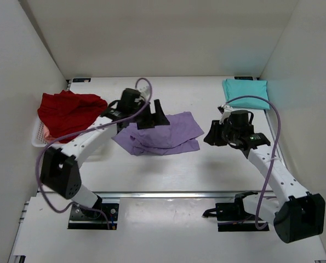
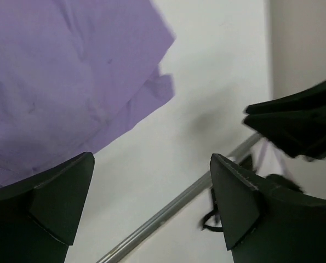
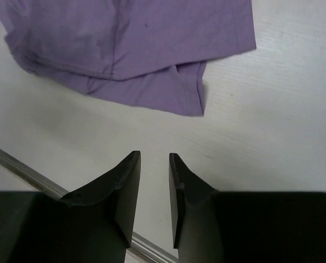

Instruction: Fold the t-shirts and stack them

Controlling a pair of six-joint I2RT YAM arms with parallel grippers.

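A purple t-shirt (image 1: 176,131) lies loosely spread on the middle of the table, uneven and with overlapping layers. Over it hangs my left gripper (image 1: 160,114), hiding part of the cloth. In the left wrist view the fingers stand wide apart with only bare table between them, and the purple cloth (image 2: 58,71) is beyond. My right gripper (image 1: 211,136) hovers to the right of the shirt, not touching it. Its fingers (image 3: 129,186) are slightly parted, with nothing visible between them; the shirt's near hem (image 3: 146,93) lies ahead of them.
A folded teal shirt (image 1: 245,90) sits at the back right. At the left stands a white basket (image 1: 38,133) heaped with red cloth (image 1: 69,112). Table is clear in front of the purple shirt and to its right. A metal rail (image 1: 168,194) runs along the front.
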